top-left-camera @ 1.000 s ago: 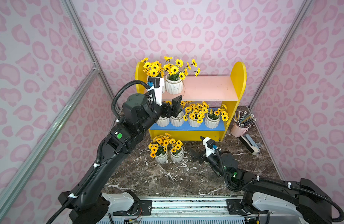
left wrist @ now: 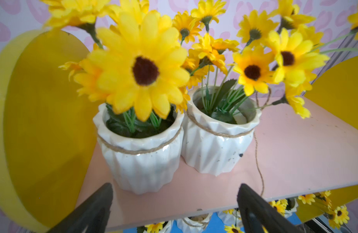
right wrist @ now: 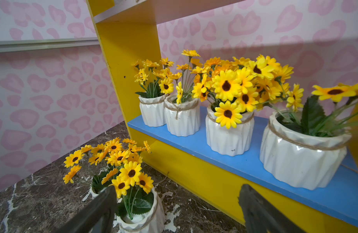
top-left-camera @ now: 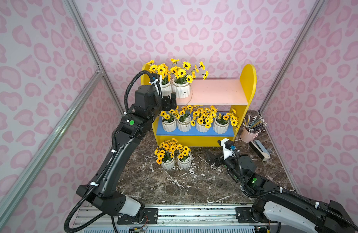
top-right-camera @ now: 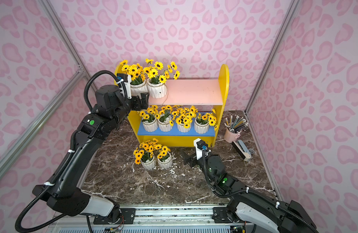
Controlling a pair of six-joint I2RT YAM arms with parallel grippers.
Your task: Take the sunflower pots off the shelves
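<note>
Two white sunflower pots stand side by side on the pink upper shelf point(top-left-camera: 217, 91): a left pot point(left wrist: 140, 163) near the yellow end panel and a right pot point(left wrist: 217, 143). My left gripper is open just in front of and below the left pot, its fingers apart with nothing between them. On the blue lower shelf point(right wrist: 186, 147) several more sunflower pots stand in a row, the nearest pot point(right wrist: 303, 151) at right in the right wrist view. My right gripper hangs open and empty before that shelf, above the table.
Two sunflower pots point(top-left-camera: 184, 161) stand together on the dark marble table point(top-left-camera: 202, 182) before the shelf's left half. A pink cup of pencils point(top-left-camera: 247, 135) and a black-and-white block point(top-left-camera: 259, 150) lie at right. Table front and centre are clear.
My left gripper has risen and moved toward the upper shelf's left end. The right arm has shifted slightly to the right. The pots have not moved.
</note>
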